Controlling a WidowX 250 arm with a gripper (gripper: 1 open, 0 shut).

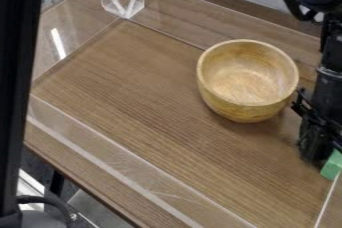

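A wooden bowl [246,77] stands on the table towards the right. My gripper [315,144] is low at the right edge of the view, just right of and nearer than the bowl, dark against the arm, so its fingers are hard to make out; it looks shut. A small green object [333,164] shows at the right edge beside the fingertips; I cannot tell whether it touches them.
Clear acrylic pieces [122,2] stand at the back left, and transparent strips run along the table's edges. The middle and left of the wooden table [134,92] are clear. A black post [11,72] is at the far left.
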